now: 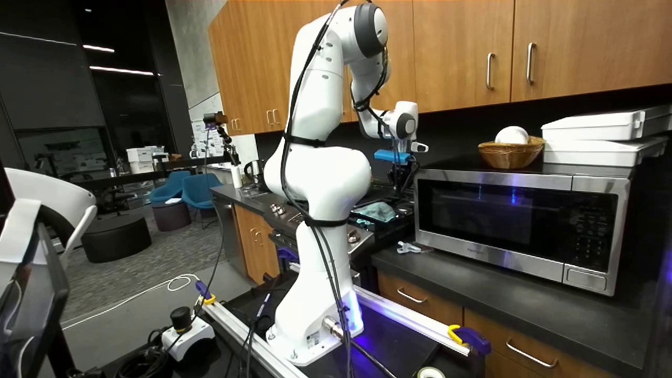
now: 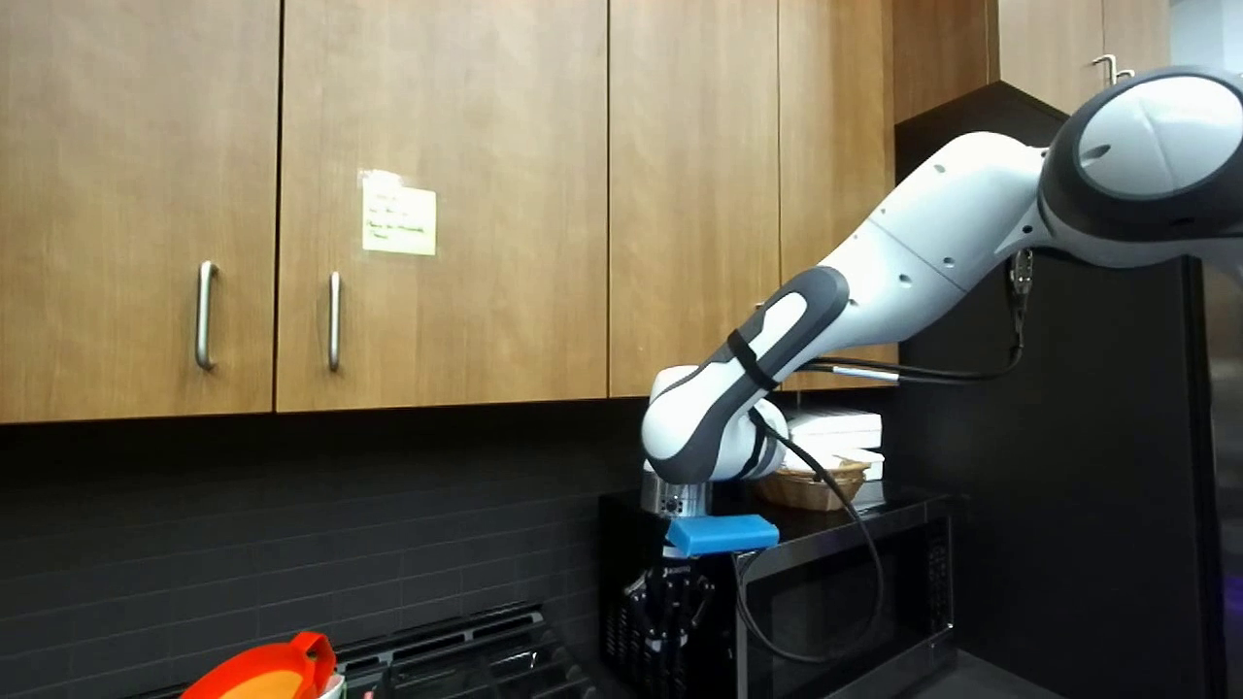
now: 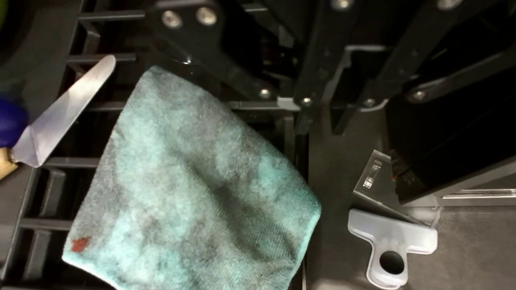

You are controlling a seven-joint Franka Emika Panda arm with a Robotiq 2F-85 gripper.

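A teal-grey cloth (image 3: 193,193) lies spread over the black stove grate in the wrist view, with a soft fold near its middle. The same cloth (image 1: 379,211) shows on the stove top in exterior view 1. My gripper points down beyond the cloth's upper right edge in the image, its two fingers a little apart and nothing between them. In exterior view 1 the gripper (image 1: 400,184) hangs above the back of the stove, close to the microwave, clear of the cloth. Exterior view 2 shows the blue block (image 2: 722,534) on the wrist, but the fingers are hard to make out.
A spatula with a metal blade (image 3: 67,111) lies left of the cloth. On the counter to the right is a white clip (image 3: 389,246). The microwave (image 1: 516,220) bounds the right side, bearing a basket (image 1: 511,154). A red-orange item (image 2: 262,674) is near the stove.
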